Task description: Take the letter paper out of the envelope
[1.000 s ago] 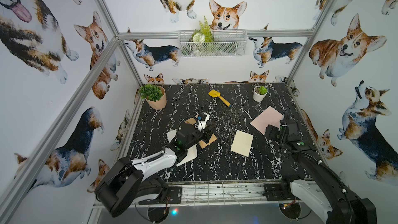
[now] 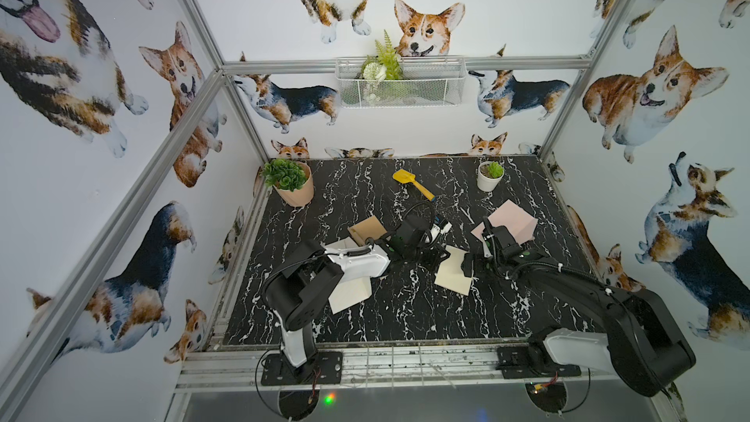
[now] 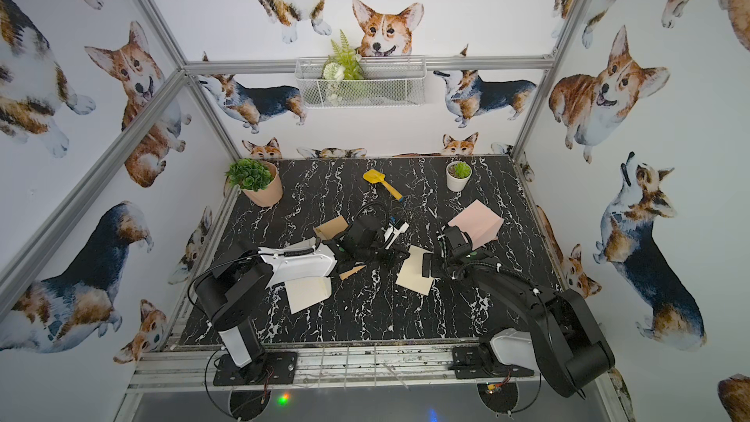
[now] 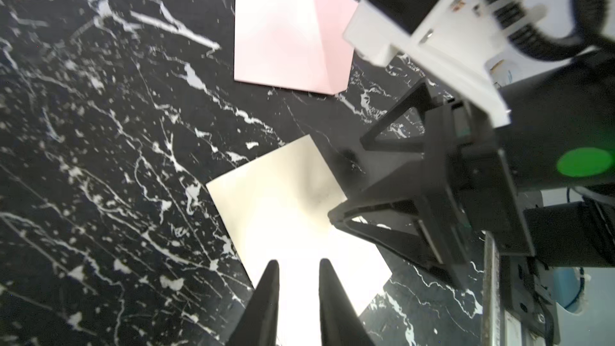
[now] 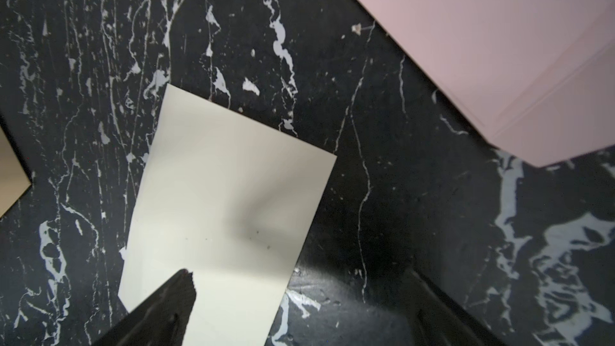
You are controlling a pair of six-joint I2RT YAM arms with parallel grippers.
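Note:
A cream rectangle of paper point(image 5: 217, 205) lies flat on the black marbled table; whether it is a sheet or an envelope I cannot tell. My left gripper hangs over it in the left wrist view, fingers part open with a gap between the fingertips. From the right, my right gripper reaches to the paper's edge, fingers wide apart and nothing between them. Beyond the paper is a pink envelope point(image 4: 282, 32) with a folded flap. Brown paper point(image 2: 367, 228) and white papers point(image 2: 351, 294) lie partly under my left arm.
A yellow scoop point(image 2: 414, 183), a small white potted plant point(image 2: 489, 179) and a larger plant pot point(image 2: 295, 187) stand along the back. The two grippers are close together over the cream paper. Bare table shows behind and in front of them.
My left gripper has swung right, from above the brown paper to the cream one. My right gripper has moved left from the pink envelope's edge to the cream paper's right side.

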